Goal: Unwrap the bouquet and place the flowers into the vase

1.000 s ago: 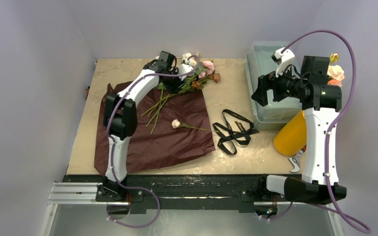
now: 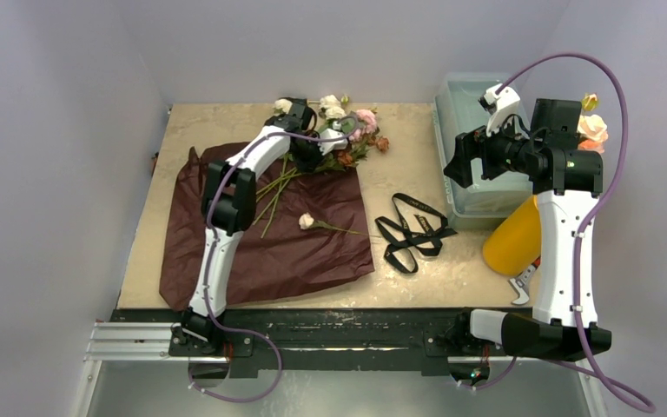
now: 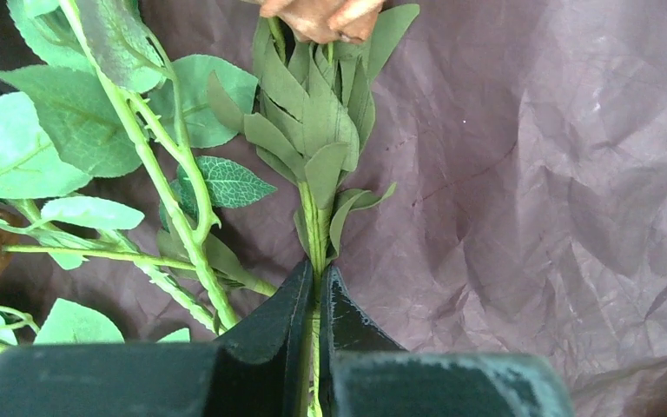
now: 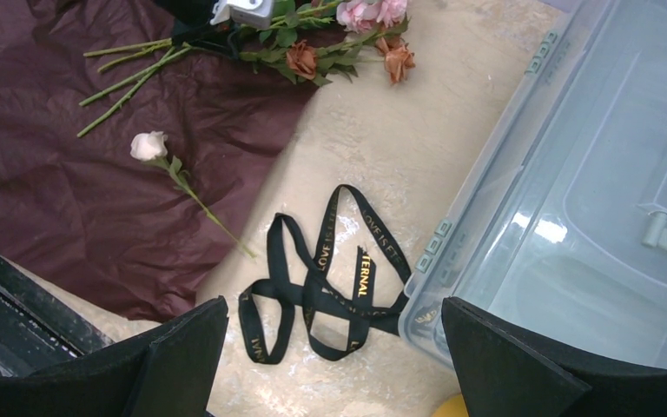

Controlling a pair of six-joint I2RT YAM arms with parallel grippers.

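On brown wrapping paper (image 2: 313, 252), a bunch of flowers (image 2: 365, 122) lies with white, pink and rust-brown blooms at the back. My left gripper is shut on a green leafy stem (image 3: 313, 217) under a rust-brown rose (image 3: 326, 17). Apart from the bunch, a white rose (image 2: 307, 221) rests with its stem pointing right. The yellow vase (image 2: 511, 243) stands at the right, partly behind my right arm; peach and yellow blooms (image 2: 592, 130) show beyond that arm. Above the clear bin, my right gripper is open and empty.
A clear plastic bin (image 2: 478, 195) fills the back right. Black lettered ribbon (image 2: 412, 234) lies between the paper and bin. A red-handled cutter (image 2: 521, 287) lies beside the vase. Bare tabletop (image 2: 408, 156) shows right of the bunch.
My left arm swung right, its gripper lowering among the stems. Most recently the paper, loose white rose and nearby stems shifted slightly left. My right arm stayed still.
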